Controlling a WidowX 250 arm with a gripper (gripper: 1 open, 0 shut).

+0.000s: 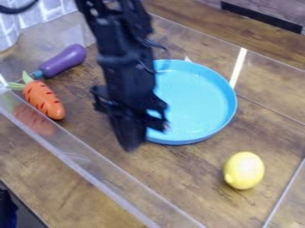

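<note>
My dark gripper (128,129) hangs blurred over the left part of the blue round plate (197,102), its lower end near the plate's front-left edge. Its fingers are smeared by motion, so their state is hard to make out, and nothing held is visible. An orange toy carrot (43,100) lies at the left, with a purple eggplant (62,62) behind it. A yellow lemon (243,170) rests at the front right.
The objects are on a wooden table (167,196) with clear walls or strips along the left and right. Bare wood is free at the front and at the back right.
</note>
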